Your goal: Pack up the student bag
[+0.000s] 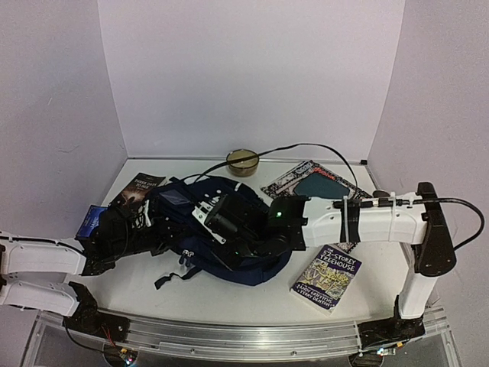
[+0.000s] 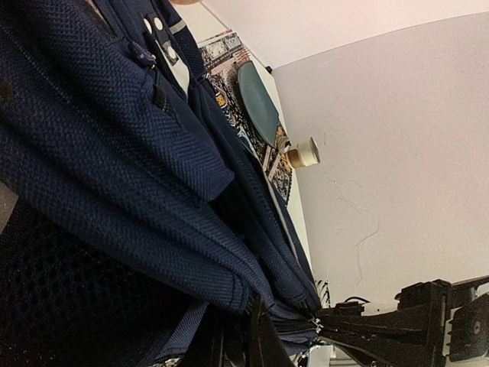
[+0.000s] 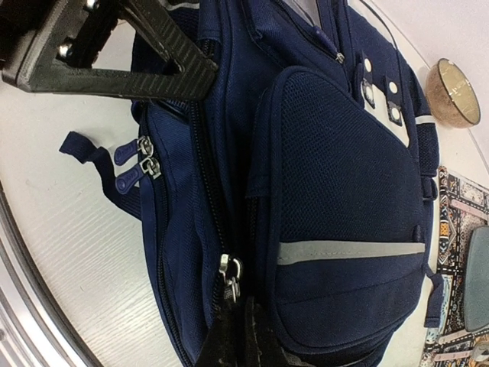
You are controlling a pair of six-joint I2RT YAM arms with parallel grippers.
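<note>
The navy backpack (image 1: 263,267) lies mid-table, partly covered by both arms. In the right wrist view, a metal zip slider (image 3: 229,267) sits on its side seam, and my right gripper is shut on the pull hanging from it. My left gripper is shut on the bag's edge near the mesh lining; the pinched cloth is mostly hidden. Right of the bag lies a Treehouse book (image 1: 328,277). A dark book (image 1: 141,186) and a blue book (image 1: 92,220) are at the left, the blue one partly behind the left arm.
A brownish bowl (image 1: 243,163) stands behind the bag. At the back right, a patterned folder (image 1: 294,177) lies under a teal flat item (image 1: 325,187). A loose strap (image 3: 95,157) trails onto the table. Bare tabletop shows in front of the bag.
</note>
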